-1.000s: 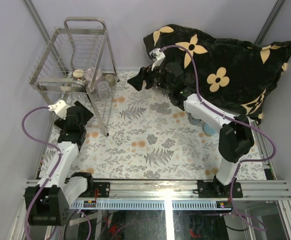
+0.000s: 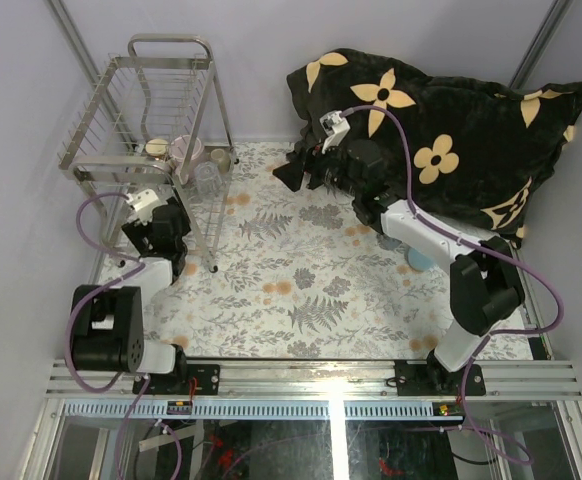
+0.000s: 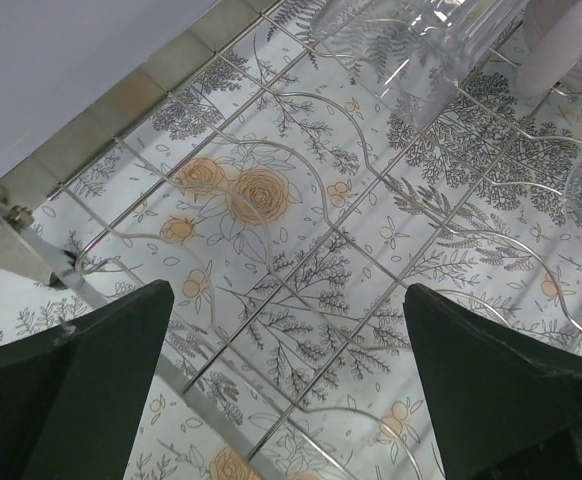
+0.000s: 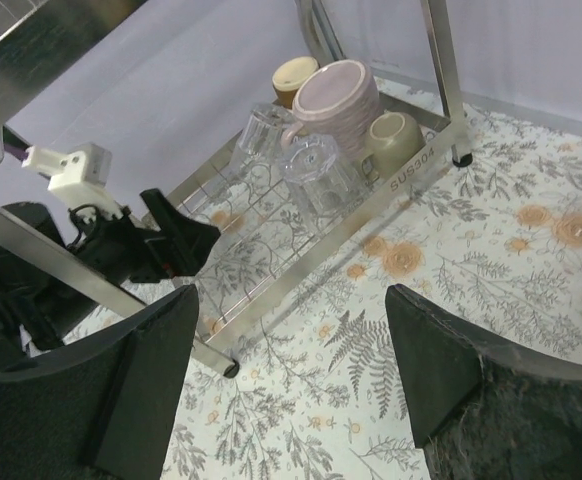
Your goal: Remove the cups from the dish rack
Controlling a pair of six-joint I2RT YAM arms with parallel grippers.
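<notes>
The steel dish rack (image 2: 139, 62) stands at the left, cups on its lower shelf: a clear glass (image 4: 321, 175), another glass (image 4: 261, 135), a pink mug (image 4: 336, 100), a beige cup (image 4: 396, 140) and a tan-topped cup (image 4: 294, 75). My left gripper (image 2: 156, 225) is at the shelf's front, open and empty over bare wire grid; glasses show at the top of the left wrist view. My right gripper (image 2: 301, 165) hangs open and empty over the mat, right of the rack.
A dark flowered cushion (image 2: 441, 120) fills the back right. A light-blue cup (image 2: 419, 258) is partly hidden behind the right arm. The patterned mat's middle is clear.
My left arm has moved forward and rightward into the rack's lower front. My right arm has shifted slightly toward the front right.
</notes>
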